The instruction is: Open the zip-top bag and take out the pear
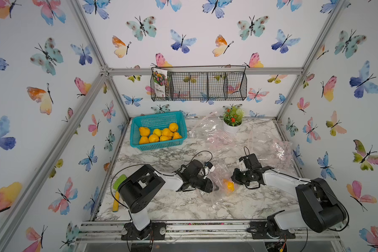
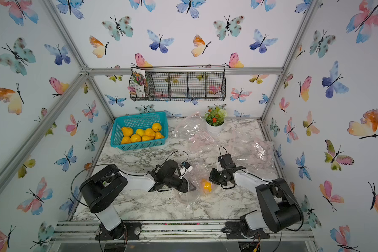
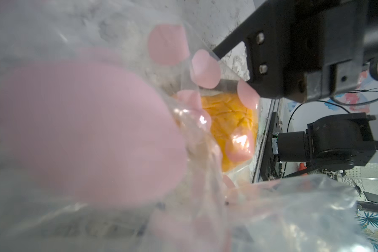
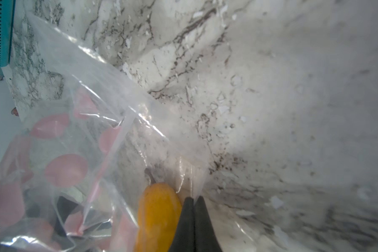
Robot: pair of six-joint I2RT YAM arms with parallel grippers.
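A clear zip top bag (image 1: pixel 216 197) with pink dots lies between my two arms at the front middle of the table. The yellow-orange pear (image 1: pixel 229 186) rests inside it, at the end nearest my right gripper. That gripper is shut at the bag's edge beside the pear (image 4: pixel 158 212), with thin film gathered at its tips. My left gripper (image 1: pixel 213 187) reaches into or against the bag's other end. In the left wrist view, bag film (image 3: pixel 92 134) fills the foreground and hides the left fingers, so their opening does not show.
At the back left stands a teal basket (image 1: pixel 157 146) holding several yellow fruits. More clear bags lie at the back middle (image 1: pixel 208 128) and right (image 1: pixel 281 153), near a potted plant (image 1: pixel 232 127). A green-and-yellow tool (image 1: pixel 116 201) lies at the left.
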